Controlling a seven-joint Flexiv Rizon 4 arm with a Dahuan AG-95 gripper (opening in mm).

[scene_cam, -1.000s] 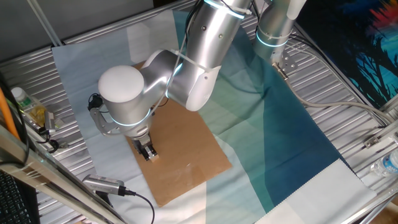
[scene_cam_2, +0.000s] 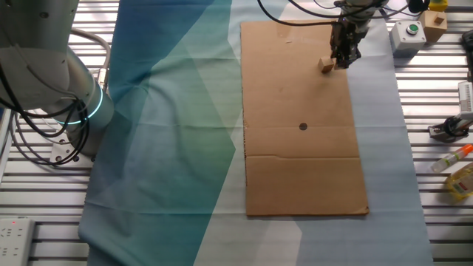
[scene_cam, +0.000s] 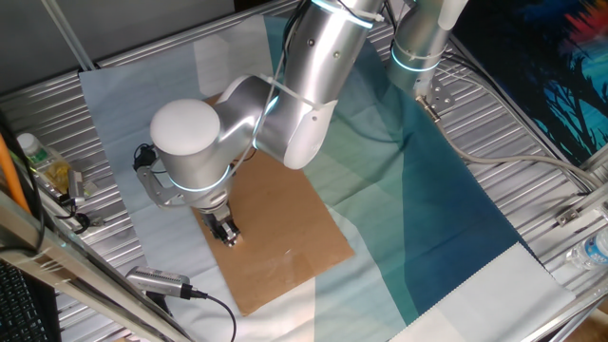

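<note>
In the second exterior view a small wooden block (scene_cam_2: 325,65) is at the fingertips of my gripper (scene_cam_2: 341,63), on the left side of the black fingers. Whether the block is between the fingers or only beside them cannot be made out. The gripper (scene_cam: 229,239) points down over the cardboard sheet (scene_cam: 285,228) near one long edge in the first exterior view, its fingertips low and close to the surface. Much of the block is hidden there. A dark round spot (scene_cam_2: 303,126) marks the middle of the cardboard.
A patterned cloth (scene_cam_2: 170,148) lies under the cardboard, with wide free room. Off its edge stand a grey button box (scene_cam_2: 407,37), another wooden block (scene_cam_2: 433,26) and bottles (scene_cam_2: 460,181). A silver cylindrical device (scene_cam: 159,281) with a cable is near the cardboard.
The fingertips have shifted very slightly over the last second. Otherwise the arm and the cardboard look the same.
</note>
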